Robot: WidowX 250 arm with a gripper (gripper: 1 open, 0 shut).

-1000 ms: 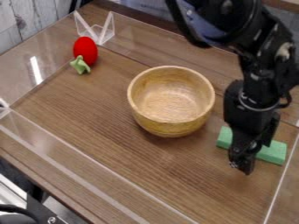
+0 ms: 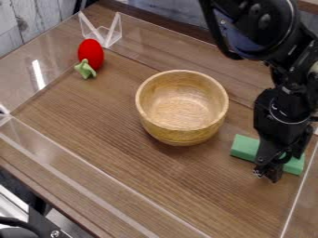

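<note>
My black gripper [image 2: 269,158] is low at the right, over a green block [image 2: 250,148] that lies on the wooden table [image 2: 99,167]. Its dark fingers reach down onto the block; whether they are open or shut on it I cannot tell.
A wooden bowl [image 2: 179,104] sits just left of the block. A red pepper-like object [image 2: 91,54] with a green end lies at the back left, near a clear V-shaped plastic stand. The front and left of the table are clear.
My gripper has moved right across the green block, and the arm now covers more of the right side. The bowl and red object have not moved.
</note>
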